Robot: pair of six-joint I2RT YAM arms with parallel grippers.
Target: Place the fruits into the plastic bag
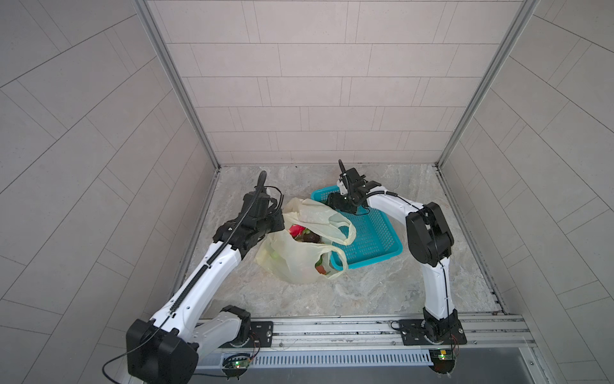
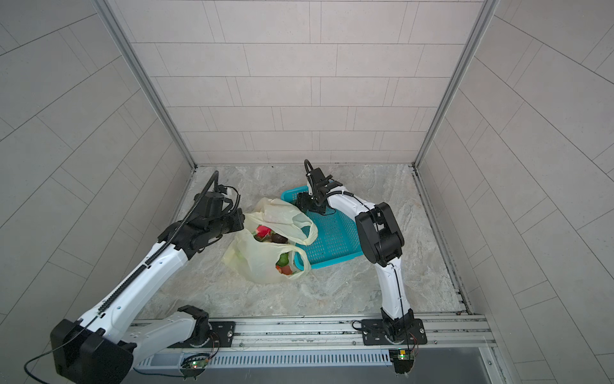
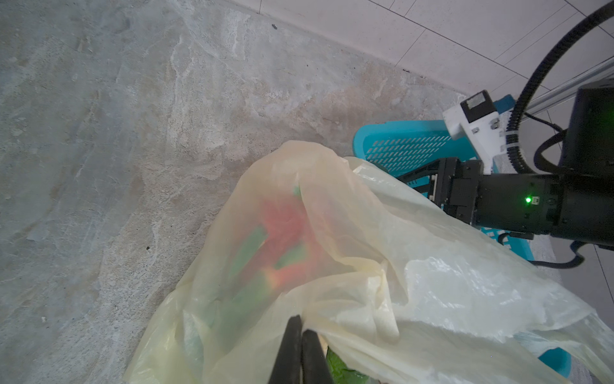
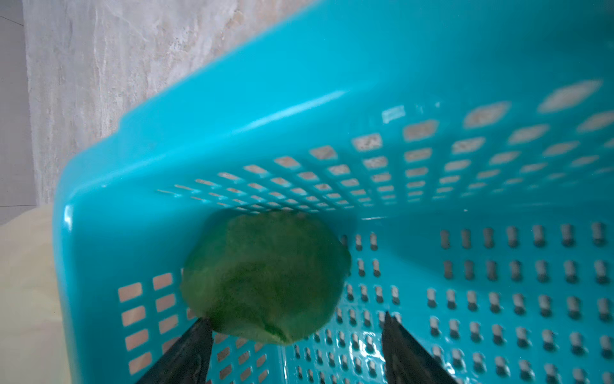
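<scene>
The cream plastic bag [image 1: 291, 259] lies mouth open, with red, green and dark fruits [image 1: 307, 235] inside. In the left wrist view, its film [image 3: 358, 307] gathers at my left gripper, whose fingers are together with the bag's edge pinched between the tips. A green round fruit [image 4: 268, 275] rests in a corner of the blue basket [image 4: 96, 236]. Over that corner, my right gripper is open, its fingers to either side of the fruit's near end with nothing clasped. Cloudy plastic blurs the fruits on the bag's far side.
The bag's handles [image 2: 309, 231] hang over the basket's left side. Most of the basket floor [image 2: 335, 236] looks empty. Bare grey tabletop [image 1: 390, 176] surrounds the bag and basket, with free room behind and to the right.
</scene>
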